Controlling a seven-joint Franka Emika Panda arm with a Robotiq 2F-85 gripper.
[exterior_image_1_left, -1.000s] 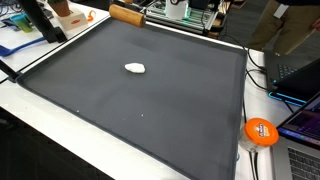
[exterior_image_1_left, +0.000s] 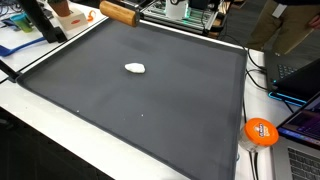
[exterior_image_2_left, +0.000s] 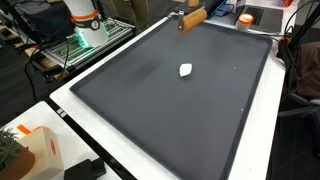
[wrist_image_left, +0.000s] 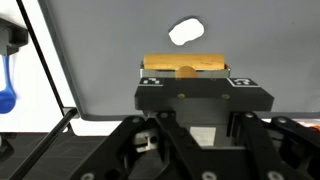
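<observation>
A wooden cylinder-like bar (wrist_image_left: 184, 62) lies crosswise in front of my gripper in the wrist view. A short brown stem (wrist_image_left: 186, 72) joins it at the middle, and my fingers are shut on that stem. The wooden piece (exterior_image_1_left: 118, 14) shows at the top left edge in exterior view 1, and at the board's far edge (exterior_image_2_left: 192, 19) in exterior view 2. A small white piece (wrist_image_left: 186, 31) lies beyond the bar on the dark grey board (exterior_image_1_left: 160, 110), apart from it. The same white piece (exterior_image_2_left: 185, 70) is clear of everything in exterior view 2.
An orange-lidded container (exterior_image_1_left: 261, 132) stands beside the board, near a laptop (exterior_image_1_left: 300, 160). A blue spoon-like thing (wrist_image_left: 6, 96) shows at the wrist view's left edge. A potted plant (exterior_image_2_left: 12, 155) sits in the near left corner. Most of the board is bare.
The wooden piece has shifted slightly to the left along the top edge of exterior view 1. The white piece and the board have stayed put.
</observation>
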